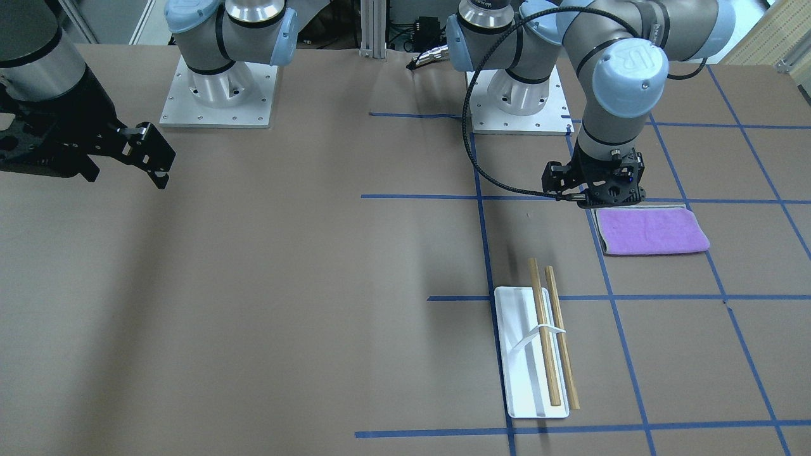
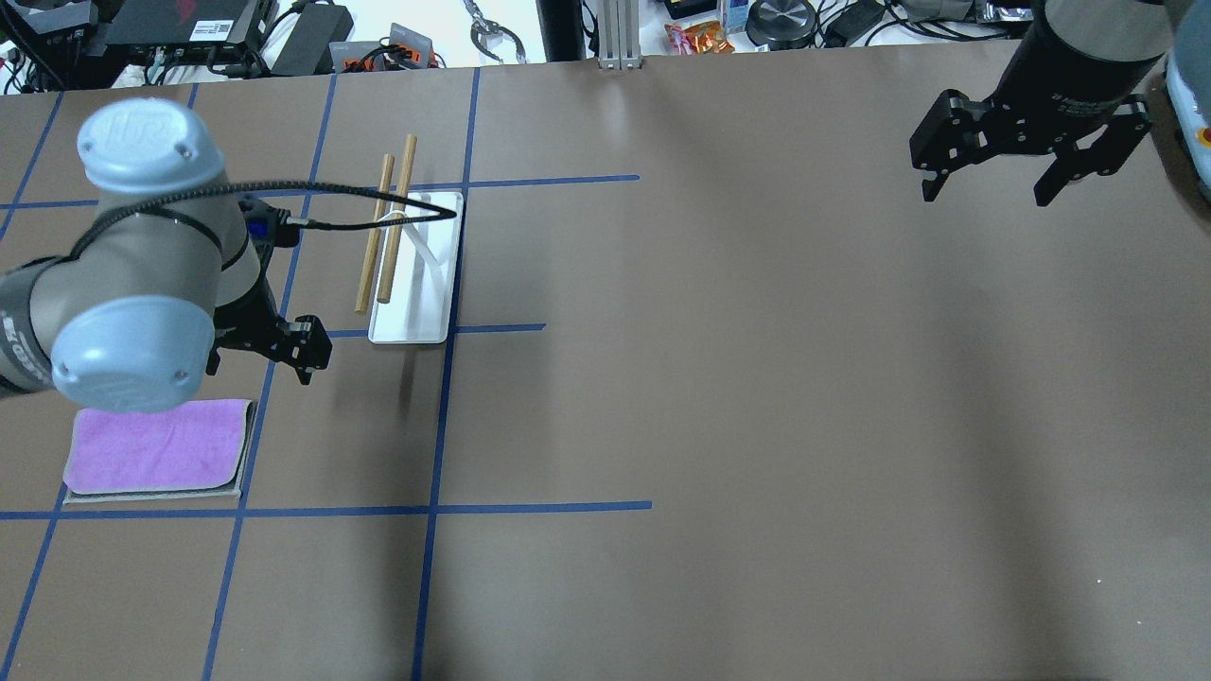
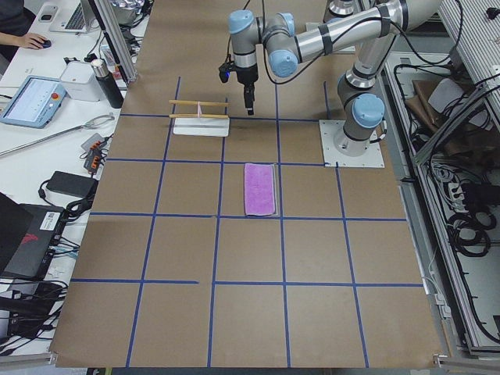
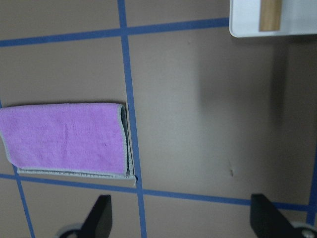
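My gripper (image 1: 589, 190) hangs above the taped grid, between a white tray (image 1: 517, 380) and a folded purple cloth (image 1: 654, 232). In the left wrist view its two fingertips sit wide apart at the bottom, with bare table between them, so it is open. The cloth (image 4: 64, 136) lies flat at the left of that view, the tray (image 4: 242, 22) at the upper right. Two wooden sticks (image 2: 397, 250) rest above the tray, on a small white holder. In the top view the arm's body partly covers my gripper.
A second black gripper (image 1: 129, 152) hangs at the left in the front view, away from the grid. Arm base plates (image 1: 175, 110) stand along the back edge. The middle and left of the table are clear.
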